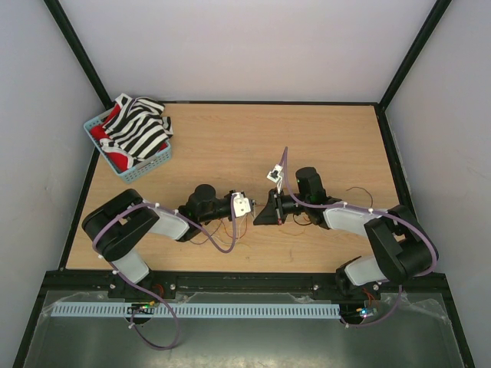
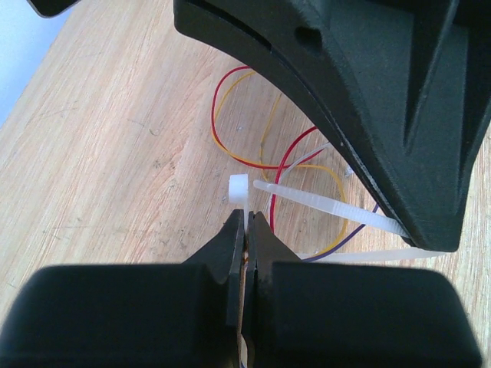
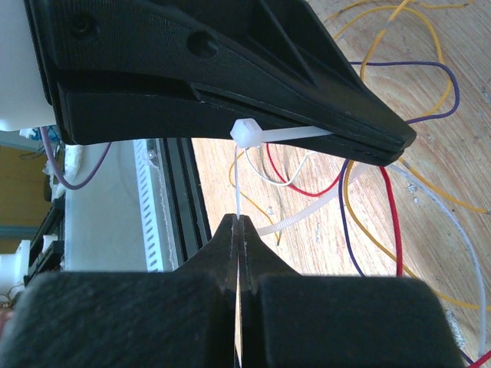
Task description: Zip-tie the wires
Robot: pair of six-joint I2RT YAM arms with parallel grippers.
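Observation:
My two grippers meet over the wires at the front middle. My left gripper is shut on a thin white zip-tie piece, whose small head stands just above its fingertips. My right gripper is likewise shut on a thin white strip. The zip tie angles toward that head in the left wrist view, its far part hidden by the other gripper. Red wire, yellow, blue and white wires lie on the table below; whether the tie encircles them I cannot tell.
A blue basket with striped cloth and red fabric sits at the back left. The back and middle of the wooden table are otherwise clear. A dark rail edges the front.

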